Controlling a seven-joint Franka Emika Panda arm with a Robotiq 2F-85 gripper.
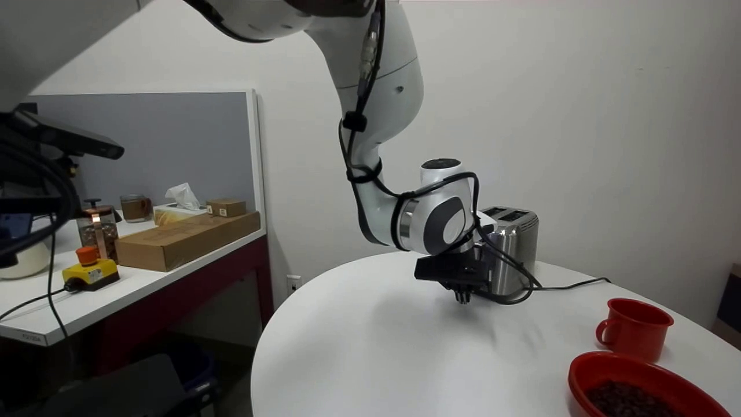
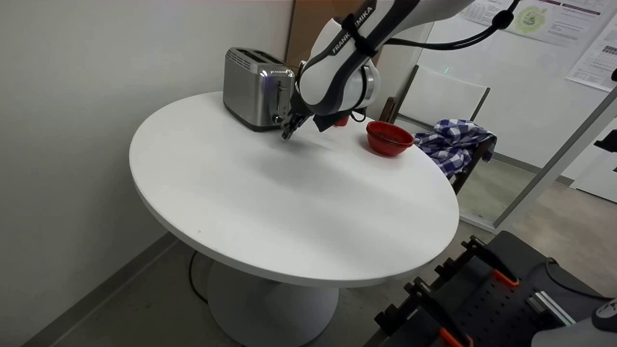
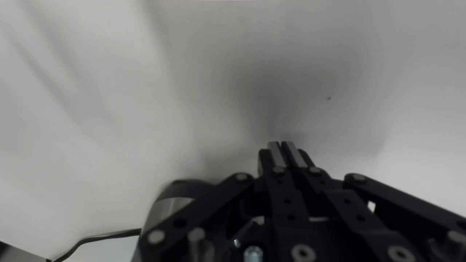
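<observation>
Low over the white table, my gripper (image 1: 462,297) is in front of the silver toaster (image 1: 522,240), close to its lever side. In the wrist view the two fingers (image 3: 276,155) lie side by side, and nothing shows between them; the gripper is shut. Part of the toaster (image 3: 168,209) appears at the lower left there, beside the gripper. The second exterior view shows the toaster (image 2: 254,86) upright near the wall, with the gripper (image 2: 286,135) just off its front lower corner. Whether fingers and toaster touch, I cannot tell.
A red mug (image 1: 635,328) and a red bowl (image 1: 590,365) with dark contents stand at the table's right side. The toaster's black cord (image 1: 576,285) runs along the table behind them. Most of the white table (image 2: 260,202) is bare.
</observation>
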